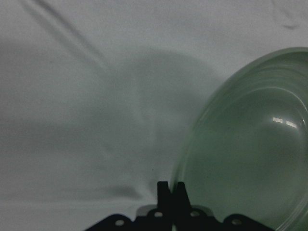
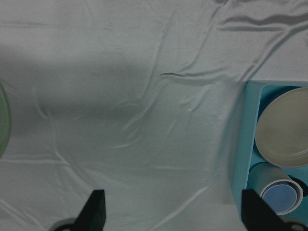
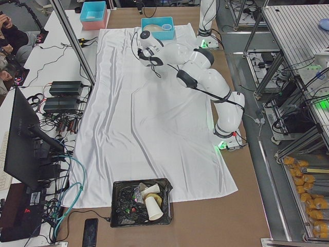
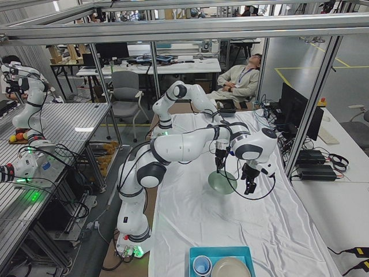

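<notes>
A translucent green bowl (image 4: 222, 186) is held up above the white cloth by my left gripper, hidden by the arms in the camera left view. In the left wrist view my left gripper is at the rim of the bowl (image 1: 245, 149), its fingers closed on that rim. My right gripper hangs open over bare cloth, with the bowl's edge (image 2: 4, 120) at the left of its view. To the right is a blue bin (image 2: 243, 144) holding a beige plate (image 2: 284, 125) and cups (image 2: 279, 197).
A black lined bin (image 3: 117, 203) with cups and rubbish stands at the near end of the table. A monitor (image 3: 25, 139) and cables line one side, and the middle of the cloth (image 3: 144, 134) is clear.
</notes>
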